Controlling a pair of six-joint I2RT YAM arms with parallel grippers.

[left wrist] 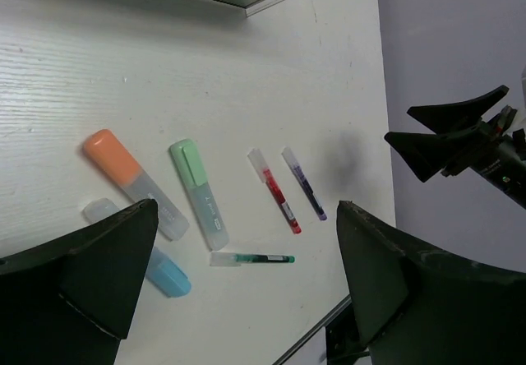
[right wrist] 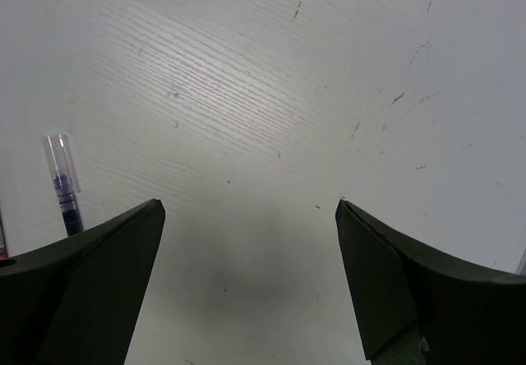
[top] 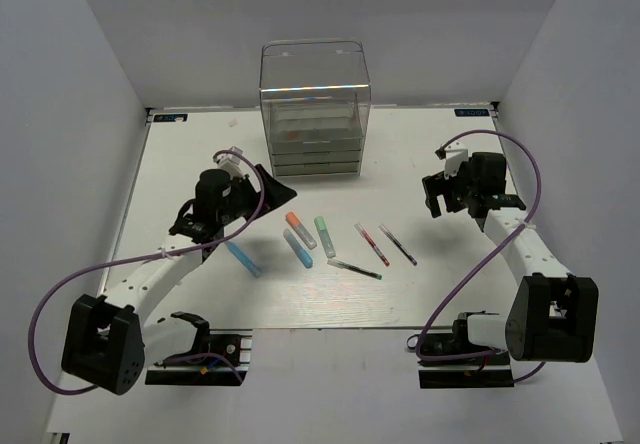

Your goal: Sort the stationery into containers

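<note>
Loose on the white table lie an orange-capped marker, a green-capped marker, a blue marker, another blue item, a red pen, a purple pen and a green pen. A clear drawer container stands at the back middle. My left gripper is open above the table, left of the markers, which show between and beyond its fingers in the left wrist view. My right gripper hangs open at the right; the purple pen lies to its left in the right wrist view.
The white table has clear room at back left, back right and along the front. Grey walls surround the workspace, and cables loop over both arms.
</note>
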